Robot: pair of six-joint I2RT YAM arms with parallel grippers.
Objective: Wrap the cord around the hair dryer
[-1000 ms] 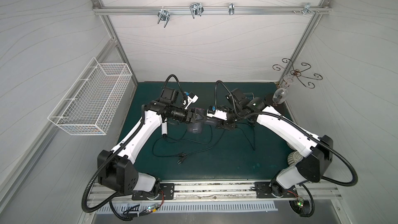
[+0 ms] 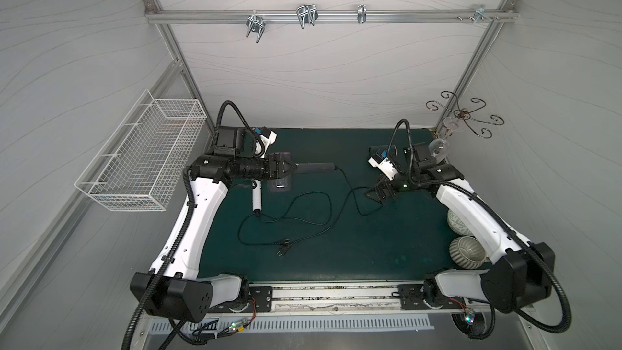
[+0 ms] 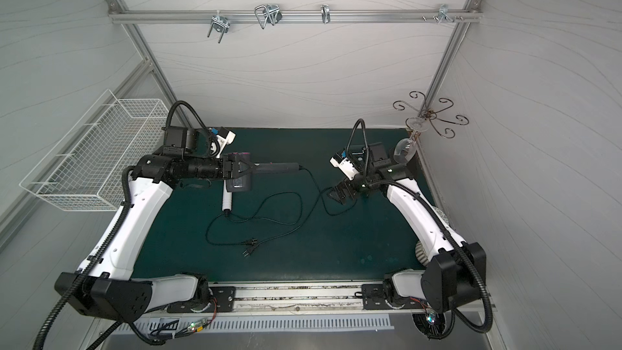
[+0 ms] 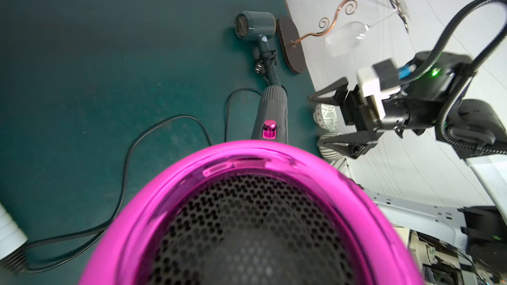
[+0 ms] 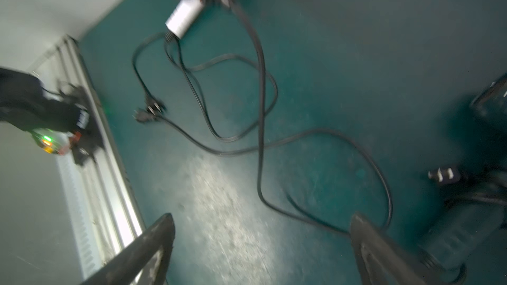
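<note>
My left gripper (image 2: 285, 167) is shut on a grey hair dryer (image 2: 314, 167), held above the left-centre of the table with its handle pointing right. In the left wrist view its pink rim (image 4: 174, 166) fills the lower middle. The black cord (image 5: 261, 100) hangs from the handle end and lies in loose loops on the table. My right gripper (image 2: 379, 189) stands open, apart from the handle, above the cord at the right. A second, teal hair dryer (image 4: 255, 24) rests at the right of the table, with cord wound round its handle.
A white-handled appliance (image 5: 183, 15) lies under the left arm. A glass rack (image 4: 293, 42) and bowls (image 2: 466, 251) line the right edge. A wire basket (image 2: 142, 155) hangs at the left. The table's front middle holds only cord.
My left gripper has moved left and up with the hair dryer. My right gripper has drawn away to the right from the dryer.
</note>
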